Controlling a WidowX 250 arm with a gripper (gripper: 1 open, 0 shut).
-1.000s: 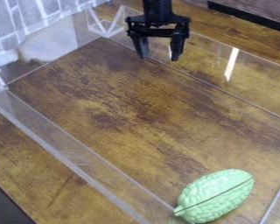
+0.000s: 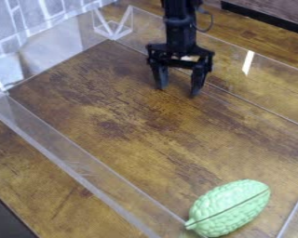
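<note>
The black gripper (image 2: pixel 178 76) hangs at the back middle of the wooden surface, its fingers apart with nothing visible between them. A pale green, bumpy, elongated object (image 2: pixel 227 207), shaped like a bitter melon, lies at the front right, well apart from the gripper.
Clear plastic walls (image 2: pixel 59 156) border the wooden work area (image 2: pixel 139 135), whose middle is bare. A pale patterned cloth or surface (image 2: pixel 21 28) is at the back left.
The gripper has come down and forward in the view, slightly to the right, from the back wall toward the middle. The green object has not moved.
</note>
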